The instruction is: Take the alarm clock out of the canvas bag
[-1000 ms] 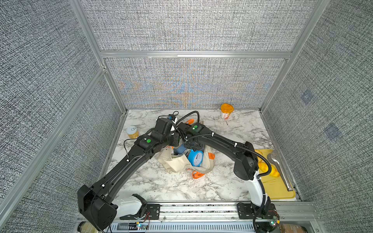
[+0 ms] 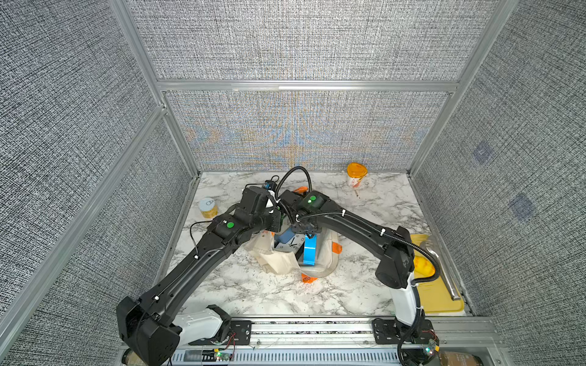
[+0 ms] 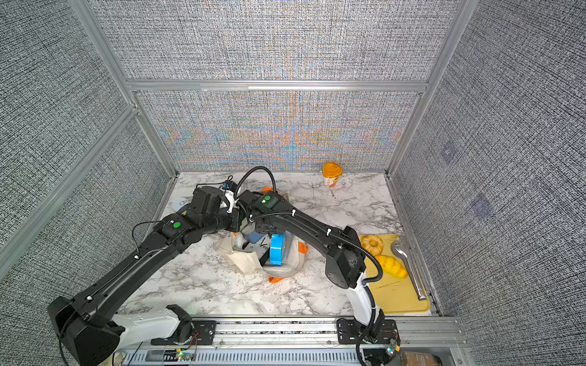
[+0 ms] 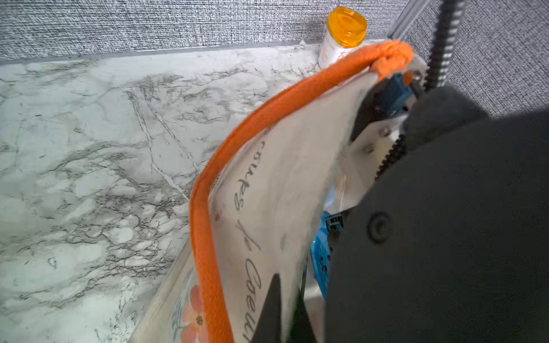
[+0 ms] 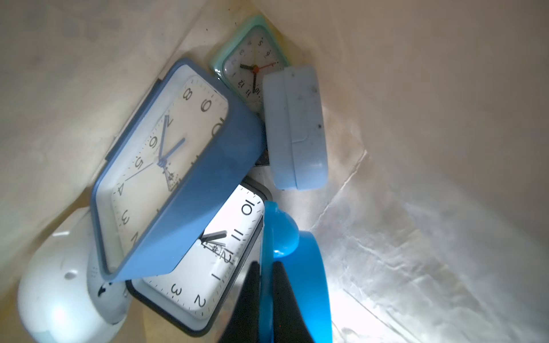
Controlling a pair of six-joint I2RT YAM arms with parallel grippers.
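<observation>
The canvas bag (image 2: 277, 259) stands open in the middle of the table, with orange handles. My right gripper reaches into it, shut on the thin upper part of a bright blue alarm clock (image 5: 311, 285). From above, this clock (image 2: 309, 250) is seen edge-on inside the bag mouth. In the left wrist view my left gripper is shut on the bag's cream rim, beside the orange handle (image 4: 208, 245). Other clocks lie in the bag: a slate-blue one (image 5: 211, 188), a black-rimmed white one (image 5: 197, 285), a mint one (image 5: 254, 60).
A pale blue-grey case (image 5: 294, 128) and a white rounded thing (image 5: 71, 280) are also in the bag. On the table stand an orange-lidded tub (image 2: 356, 173) and a small jar (image 2: 208, 207). A yellow board (image 2: 442, 299) lies at right. The front table is clear.
The blue clock has turned from face-up to edge-on in the top left view. My right gripper has shifted slightly right.
</observation>
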